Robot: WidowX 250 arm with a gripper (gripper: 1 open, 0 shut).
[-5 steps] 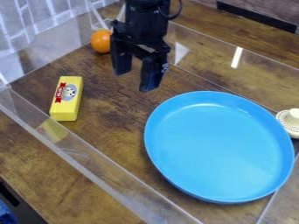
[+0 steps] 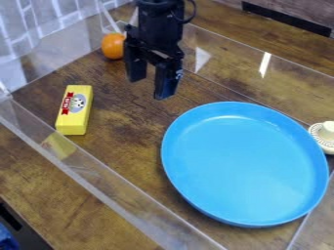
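Observation:
My black gripper (image 2: pixel 150 77) hangs over the wooden surface at the upper middle, its fingers open and pointing down. A yellow box with a red and white label (image 2: pixel 73 110) lies to its lower left. An orange round fruit (image 2: pixel 113 45) sits behind it to the upper left, partly hidden by the arm. A large blue plate (image 2: pixel 243 164) fills the lower right, below and right of the gripper.
A small cream round object (image 2: pixel 323 137) sits at the right edge beside the plate. Clear plastic edges run along the left and bottom. The wood is bare at the upper right and lower left.
The gripper has shifted very slightly to the left. The box, fruit and plate stay where they were.

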